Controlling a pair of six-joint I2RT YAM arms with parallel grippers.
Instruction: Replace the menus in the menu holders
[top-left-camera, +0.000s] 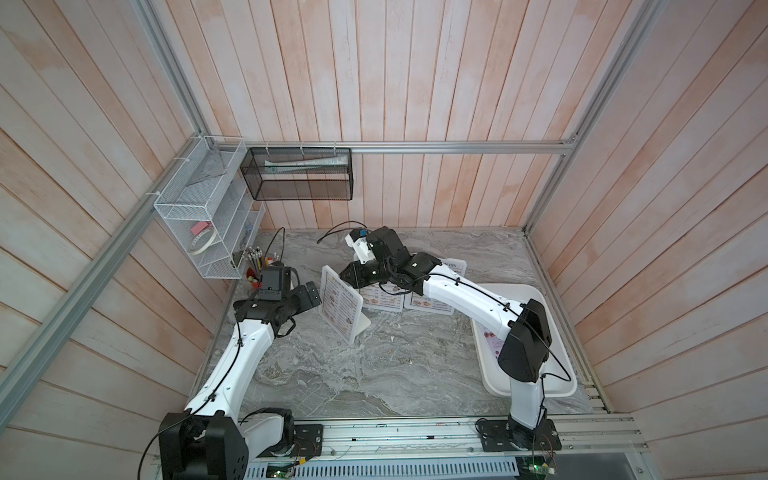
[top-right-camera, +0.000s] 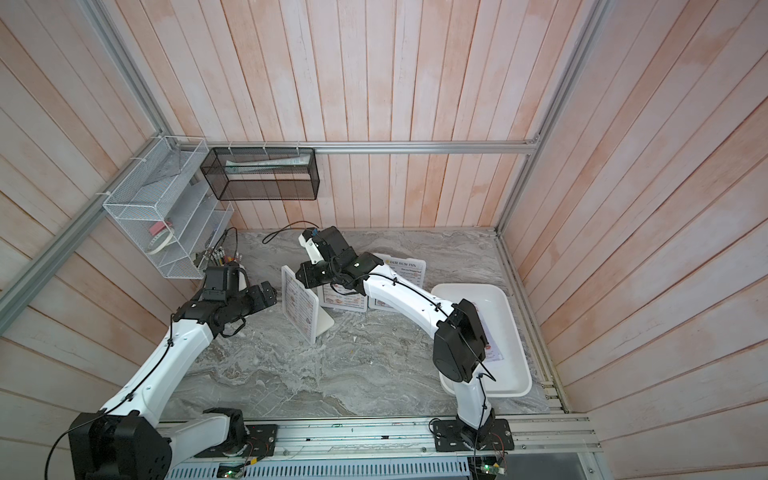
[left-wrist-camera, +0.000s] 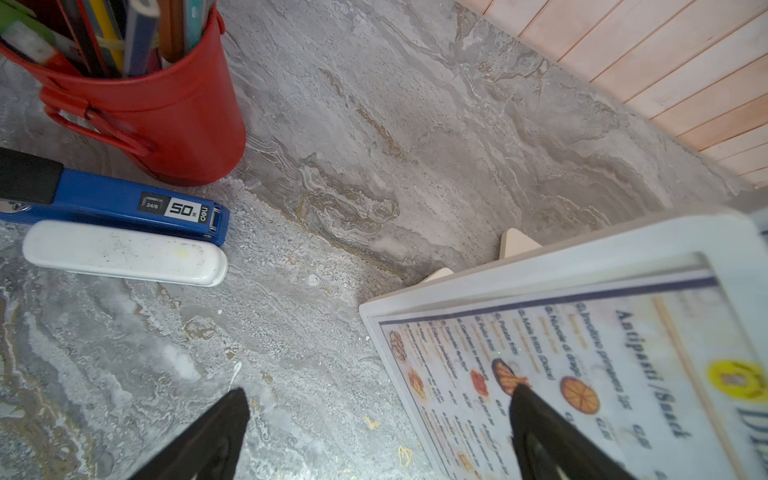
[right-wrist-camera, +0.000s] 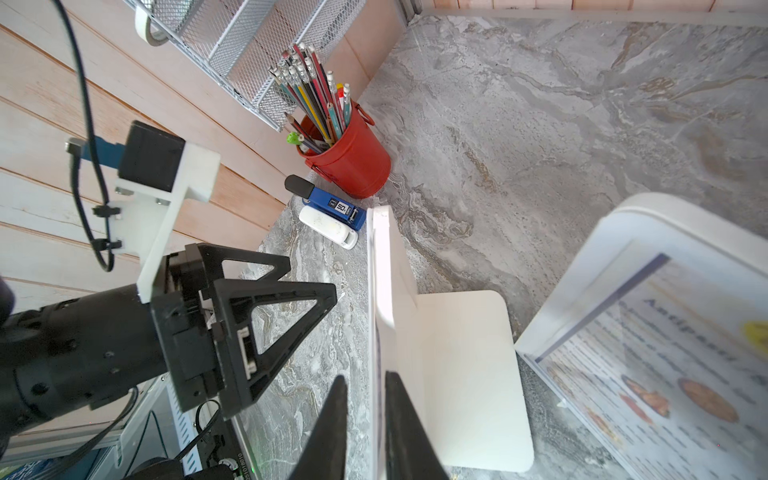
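Note:
An upright white menu holder (top-left-camera: 341, 305) stands left of centre on a base plate (right-wrist-camera: 472, 376), with a printed menu (left-wrist-camera: 560, 360) in its frame. In the right wrist view the holder (right-wrist-camera: 382, 272) is seen edge-on. My right gripper is shut over its top edge; whether a thin sheet is between the fingers cannot be told. My left gripper is open, left of the holder, with nothing between its fingers. Two more holders (top-left-camera: 382, 298) (top-left-camera: 428, 305) stand behind the right arm, partly hidden by it.
A red pencil bucket (right-wrist-camera: 352, 164), blue stapler (right-wrist-camera: 336, 204) and white object (right-wrist-camera: 328, 226) sit at the back left, under a wire rack (top-left-camera: 212, 212). A white tray (top-left-camera: 565, 376) with a printed sheet stands at right. The front counter is clear.

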